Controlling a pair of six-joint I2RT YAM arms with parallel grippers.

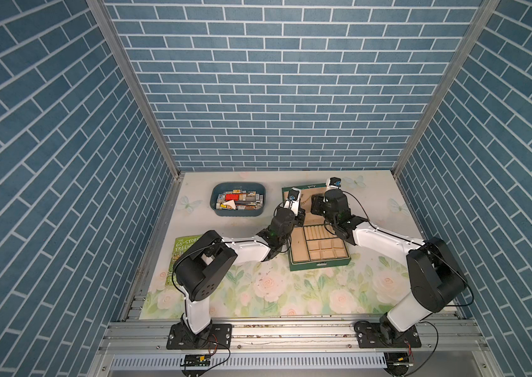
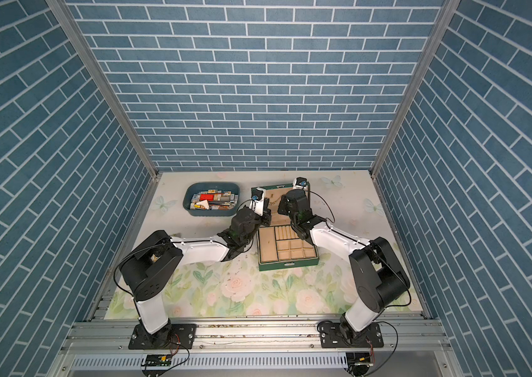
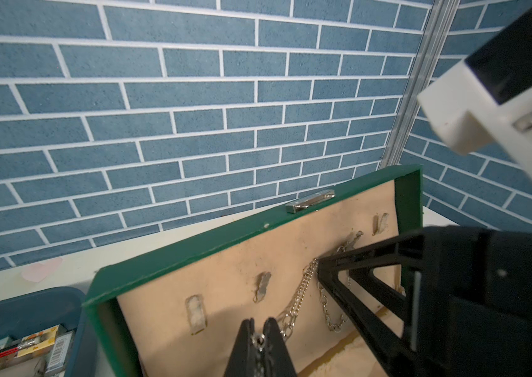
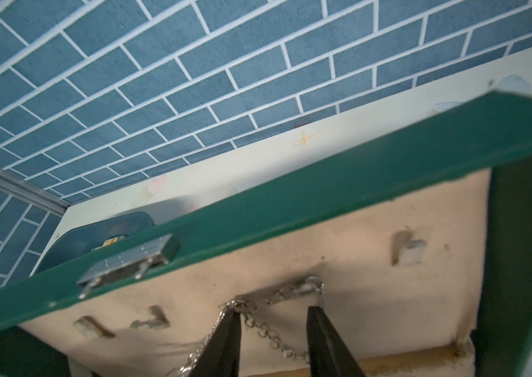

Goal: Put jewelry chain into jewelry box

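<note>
The silver jewelry chain (image 3: pixel 300 295) stretches before the upright lid (image 3: pixel 228 282) of the green jewelry box (image 1: pixel 320 264). In the left wrist view, my left gripper is shut on one end, with links showing between its fingertips. The chain rises from there toward my right gripper, which stands open before the lid. Some links (image 4: pixel 266 333) sag between the right fingers in that view, and others hang close to a small hook (image 4: pixel 308 286) on the lid's lining. Whether the chain rests on that hook is unclear.
Divided wooden compartments (image 1: pixel 325 243) fill the box's lower half, in front of both grippers. A blue bin (image 1: pixel 237 212) full of small items stands at the back left. A green book (image 1: pixel 181 251) lies partly under the left arm. The table to the right is clear.
</note>
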